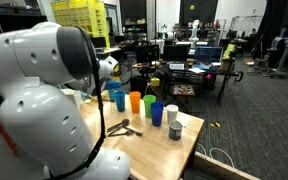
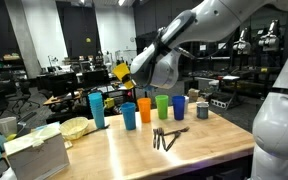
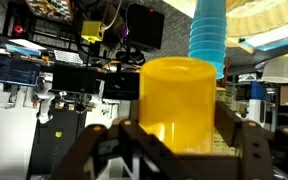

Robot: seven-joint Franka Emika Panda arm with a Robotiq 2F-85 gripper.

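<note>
A yellow-orange cup [image 3: 177, 105] fills the middle of the wrist view, with my gripper shut on it. In exterior view 2 that same cup [image 2: 122, 72] is tilted and held well above the table, left of my arm. Below and left of it, a tall light-blue cup stack [image 2: 97, 110] stands upright; the wrist view shows this blue stack [image 3: 208, 40] beyond the held cup, apart from it. In exterior view 1 the arm hides most of the gripper and I cannot make out the cup there.
A blue cup [image 2: 129, 117], an orange cup [image 2: 144, 109], a green cup [image 2: 162, 107] and several others stand in the table's middle. Forks [image 2: 169, 138] lie in front of them. At the left are a yellow bowl [image 2: 74, 128] and a white box [image 2: 36, 158].
</note>
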